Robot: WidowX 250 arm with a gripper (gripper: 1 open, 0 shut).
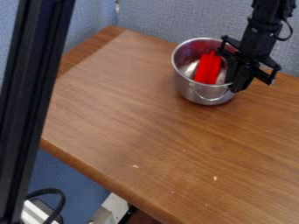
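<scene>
A steel pot (191, 87) with a wire handle sits toward the back right of the wooden table, a red object (208, 66) inside it. My black gripper (233, 79) is at the pot's right rim, its fingertips low against the rim; whether they are open or shut is hard to make out, as they are dark and overlap.
The wooden table (128, 140) is clear to the left and front of the pot. Grey padded walls stand behind. A dark vertical post (24, 87) fills the left edge, with a cable near the bottom left.
</scene>
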